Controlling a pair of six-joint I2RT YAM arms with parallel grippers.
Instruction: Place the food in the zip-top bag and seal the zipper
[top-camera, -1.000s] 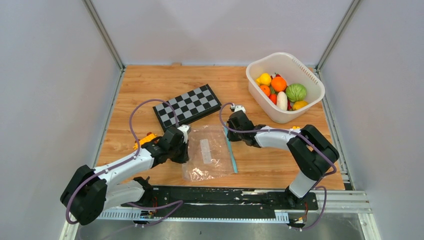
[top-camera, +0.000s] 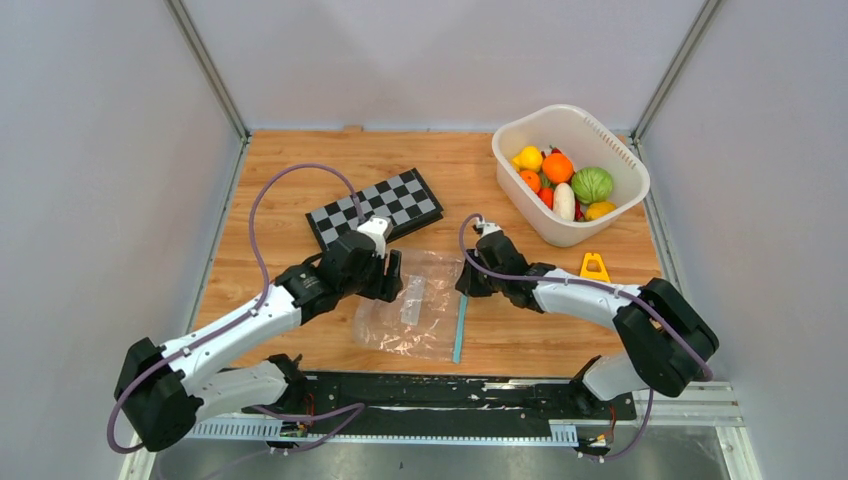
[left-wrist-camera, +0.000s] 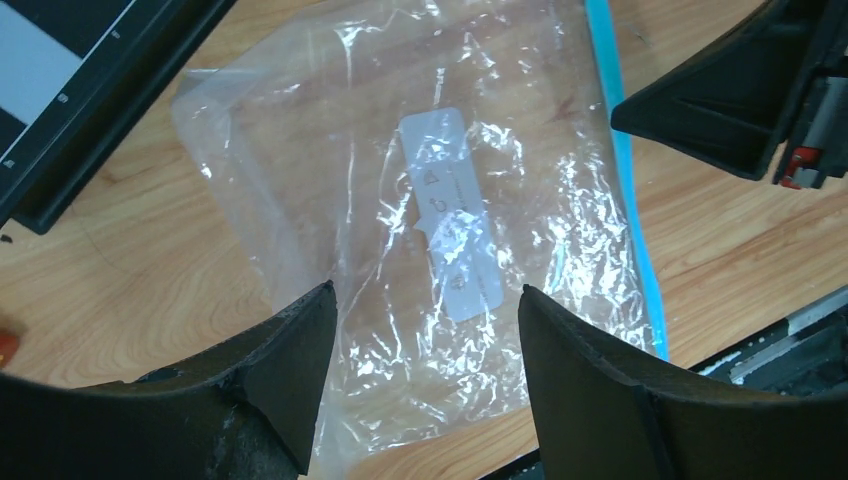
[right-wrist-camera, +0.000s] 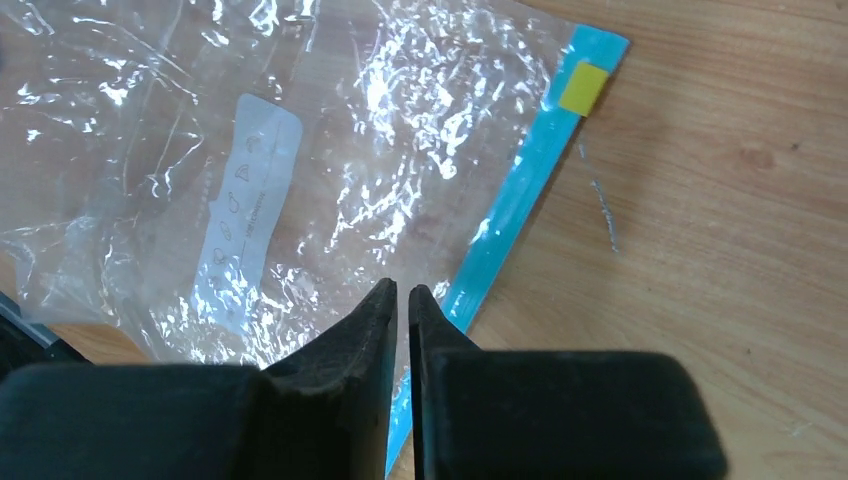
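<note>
A clear zip top bag (top-camera: 432, 325) lies flat on the table, with a pale label and a blue zip strip (right-wrist-camera: 510, 215) along its right side. Food, including an orange (top-camera: 557, 167) and a green melon (top-camera: 592, 185), sits in the white basket; none shows in the bag. Over the bag, my left gripper stands open with empty space between its fingers. My right gripper is at the zip strip, its fingertips close together with a narrow gap. Nothing shows gripped there; whether the fingers touch the strip is unclear.
Behind the bag lies a black-and-white checkered board (top-camera: 385, 210). The white basket (top-camera: 625, 200) stands at the back right. A yellow object (top-camera: 594, 267) rests near the right arm. Bare wood is free at the back left.
My left gripper has moved right, over the bag, and opened. The right gripper has shifted slightly right and down. The bag's zip edge has turned and its far side has slid a little.
</note>
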